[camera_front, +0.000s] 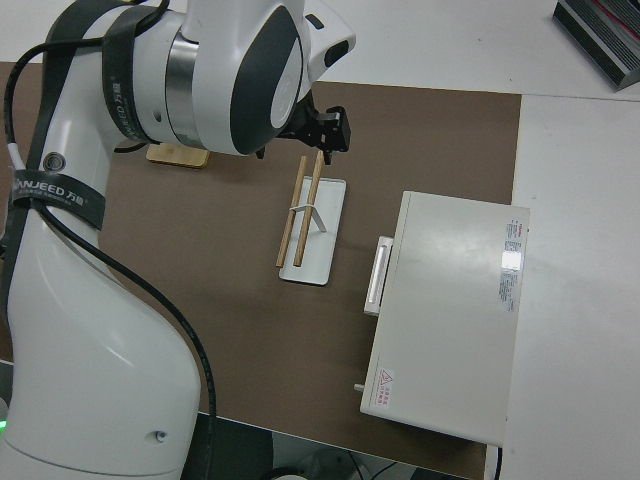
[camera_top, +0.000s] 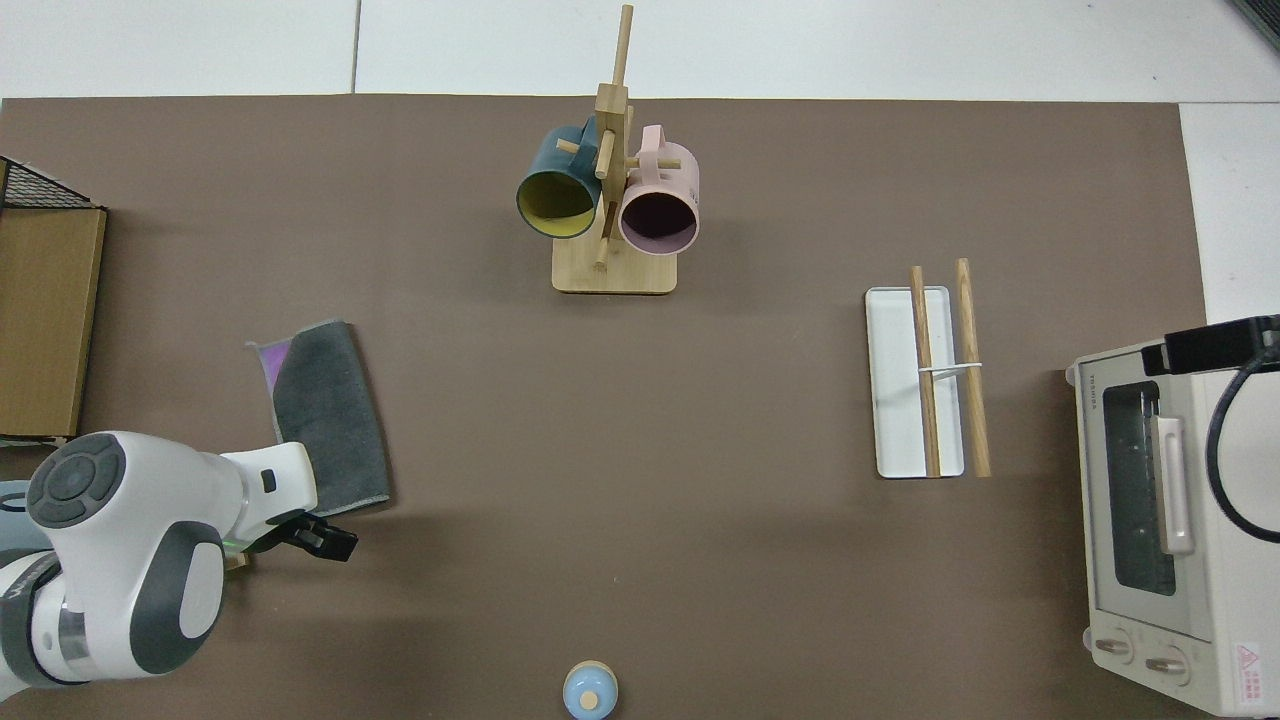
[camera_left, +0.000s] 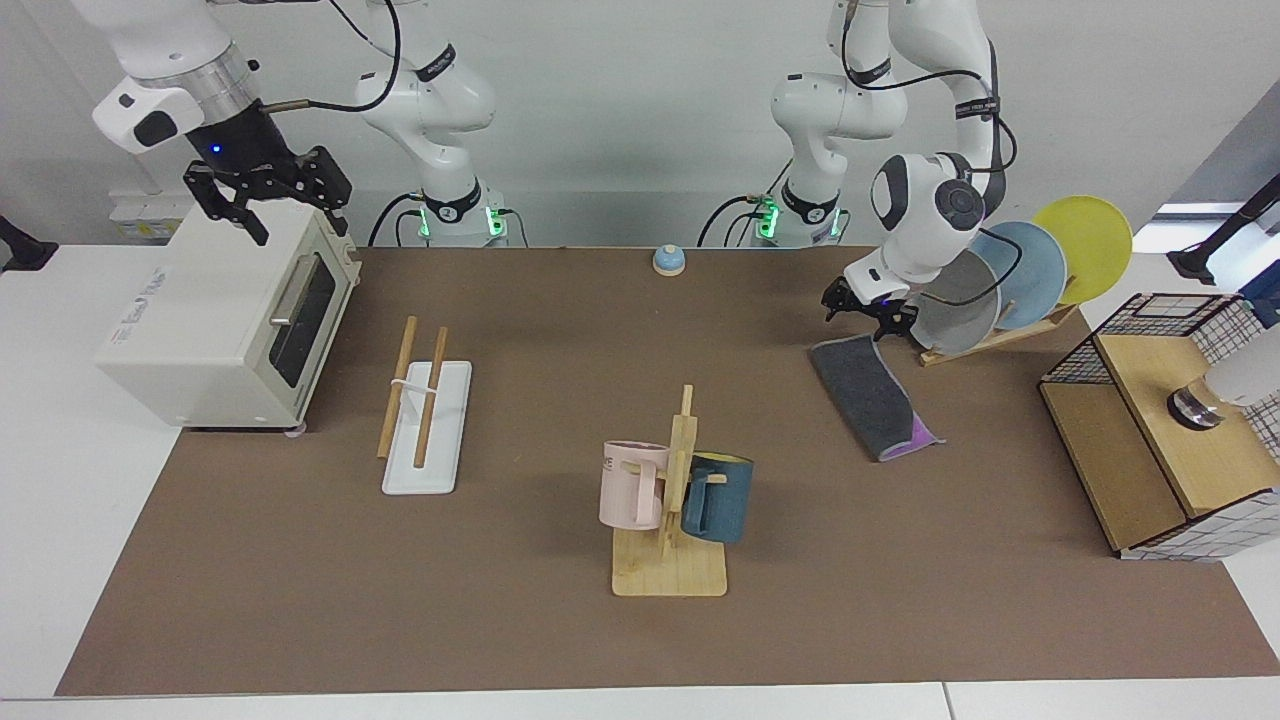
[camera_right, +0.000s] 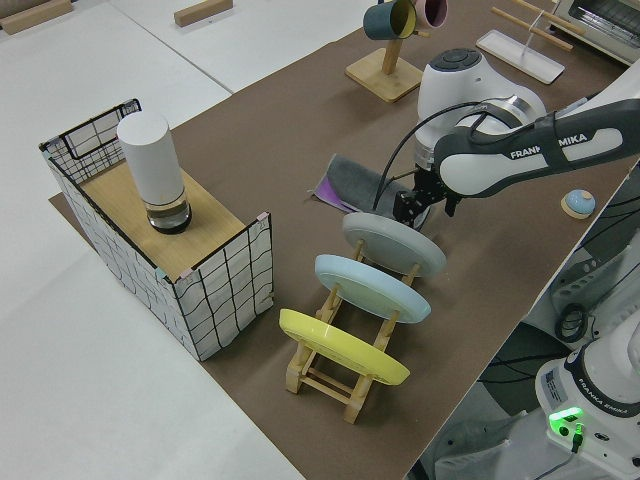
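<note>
My left gripper (camera_top: 314, 538) hangs low beside a folded grey cloth (camera_top: 330, 420) with a purple corner, near the plate rack (camera_right: 345, 385); its fingers are partly hidden and their state is unclear. My right gripper (camera_left: 270, 198) is high over the white toaster oven (camera_left: 204, 348); whether the gripper is open or shut is unclear. A teal mug (camera_top: 558, 180) and a pink mug (camera_top: 660, 204) hang on the wooden tree. A white stand with two wooden rods (camera_top: 894, 384) lies left of the oven. A small blue round object (camera_top: 590, 690) sits at the table's near edge.
Grey, blue and yellow plates stand in the rack. A wire-and-wood shelf (camera_left: 1128, 462) with a white cylinder (camera_right: 152, 165) stands beside them. The middle of the brown mat is clear.
</note>
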